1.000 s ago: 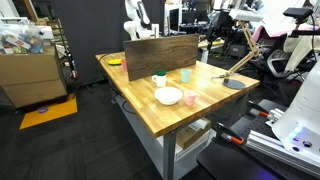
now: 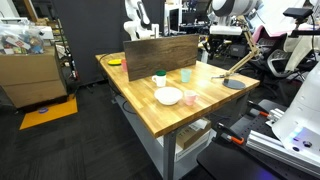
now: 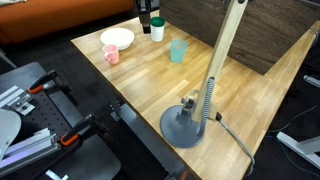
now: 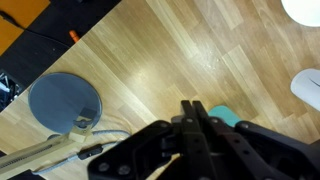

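In the wrist view my gripper points down over the wooden table, its dark fingertips near each other. Whether they stand apart is hard to tell; nothing shows held at the tips. Partly hidden by the gripper is a teal cup (image 4: 225, 115), which stands upright in exterior view 2 (image 3: 178, 50). A white bowl (image 3: 117, 39) and a pink cup (image 3: 111, 56) are at the left there. Behind them is a white mug with a dark green top (image 3: 157, 29). The bowl (image 4: 303, 9) and a white mug (image 4: 307, 89) appear along the wrist view's right edge.
The round grey lamp base (image 3: 181, 128) stands on the table, its wooden arm (image 3: 215, 65) rising tall beside it. A brown panel (image 2: 162, 55) borders the table's far side. Bare tabletop (image 3: 150, 90) lies between the cups and lamp.
The tabletop objects have stayed in place. At the upper right of exterior view 1, the arm and gripper have shifted slightly; the gripper's opening is too small to compare.
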